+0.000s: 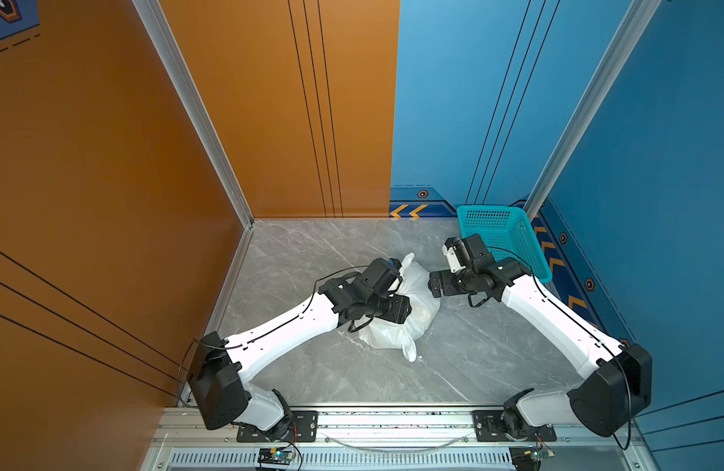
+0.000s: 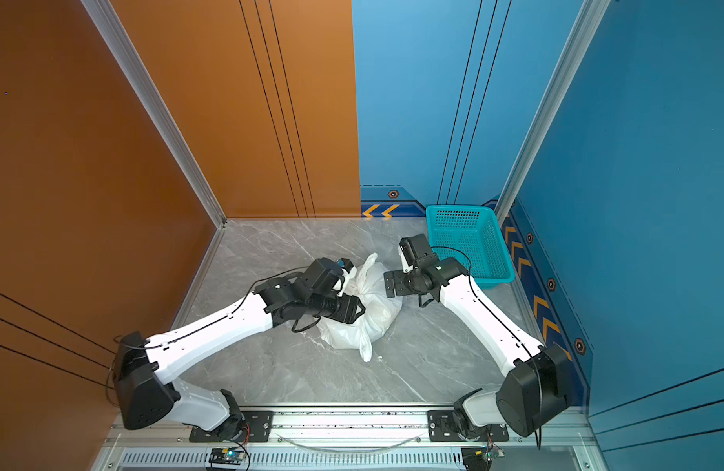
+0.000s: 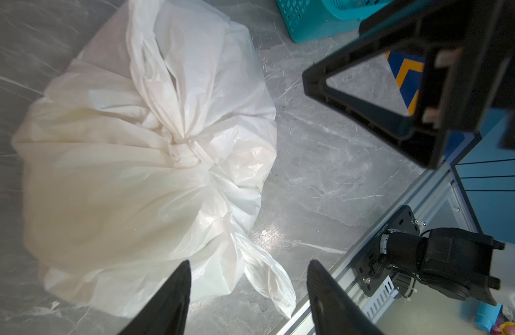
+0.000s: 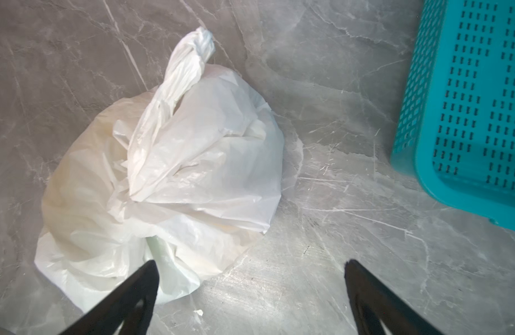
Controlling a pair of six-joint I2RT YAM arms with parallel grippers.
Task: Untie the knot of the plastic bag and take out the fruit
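The white plastic bag lies on the grey table in the middle front. Its bunched knot is on top, with twisted ends sticking up toward the back and toward the front. My left gripper is open above the bag, nothing between its fingers. My right gripper is also open, just right of and above the bag, with nothing in it. Any fruit is hidden inside the bag.
A teal plastic basket stands empty at the back right, beside the right arm. The left and back-left of the table are clear. Walls bound the sides and back.
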